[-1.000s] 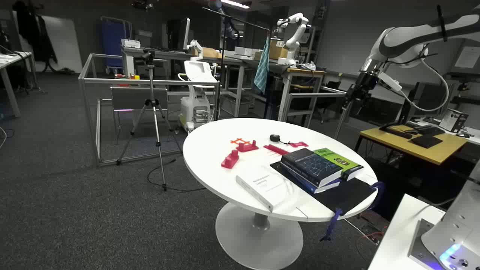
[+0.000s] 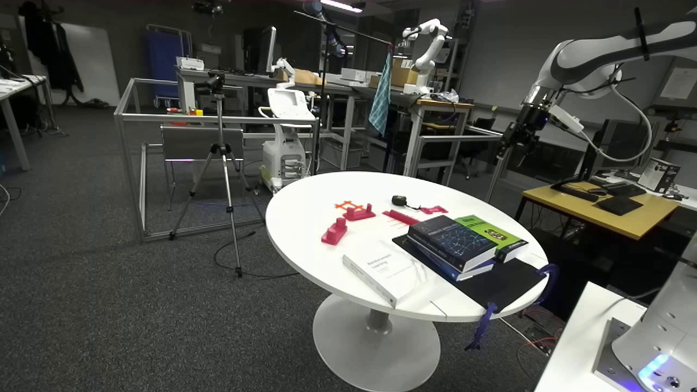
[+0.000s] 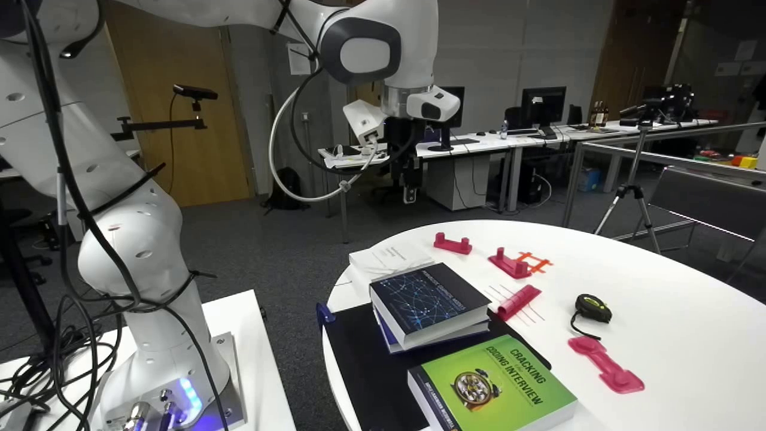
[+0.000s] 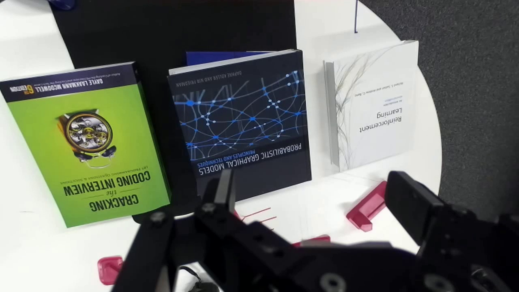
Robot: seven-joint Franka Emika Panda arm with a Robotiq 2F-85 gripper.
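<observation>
My gripper is open and empty, its two dark fingers wide apart in the wrist view. In exterior view 2 it hangs in the air, well above the table. The dark Probabilistic Graphical Models book [image 3: 432, 300] lies on top of a blue book [image 4: 224, 56], which is mostly covered. Both rest on a black mat [image 3: 366, 366]. Beside the stack, the green Cracking the Coding Interview book [image 3: 495, 388] lies face up, partly on the mat. A white Reinforcement Learning book [image 4: 374, 107] lies flat on the white table on the stack's other side.
Pink plastic parts [image 2: 335, 232], an orange lattice piece [image 3: 535, 262], a pink piece with thin prongs [image 3: 518, 301] and a black tape measure [image 3: 593, 308] are spread over the round table [image 2: 297, 215]. Its far side has bare room in exterior view 1.
</observation>
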